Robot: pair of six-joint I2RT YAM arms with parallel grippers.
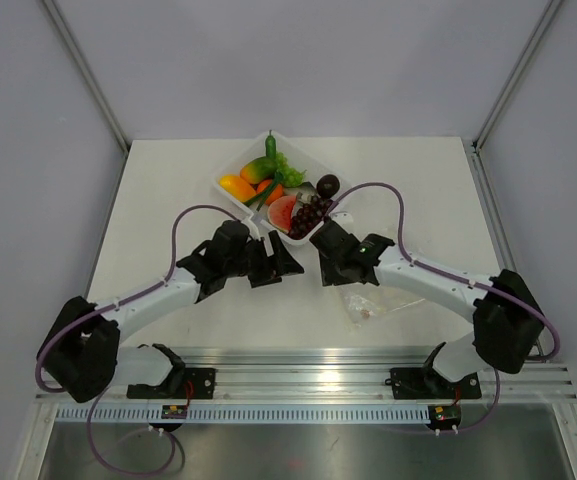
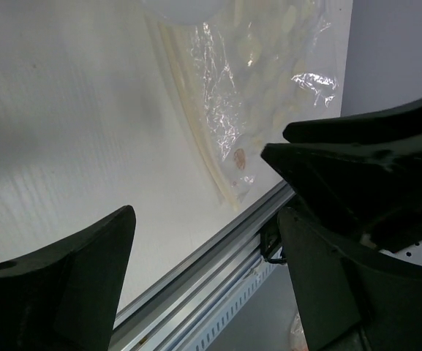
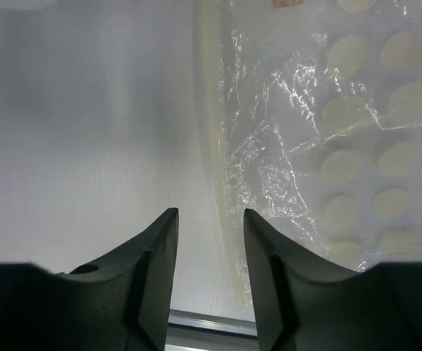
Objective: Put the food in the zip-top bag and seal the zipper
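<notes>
The clear zip bag (image 1: 383, 305) lies flat at the right half of the table, its zipper strip (image 3: 221, 175) along the left edge. My right gripper (image 1: 333, 275) hovers over that edge, open with empty fingers (image 3: 276, 270) in its wrist view. My left gripper (image 1: 273, 270) is open over the table left of the bag, nothing between its fingers in the left wrist view. The food sits in a white container (image 1: 230, 202) at the back centre: peppers, mango, orange, lettuce, watermelon (image 1: 280, 212), grapes (image 1: 306, 222) and an avocado (image 1: 328, 185).
The white table (image 1: 148, 200) has free room on the left and at the back right. Metal rails (image 1: 298, 360) run along the front edge, with grey walls around the sides.
</notes>
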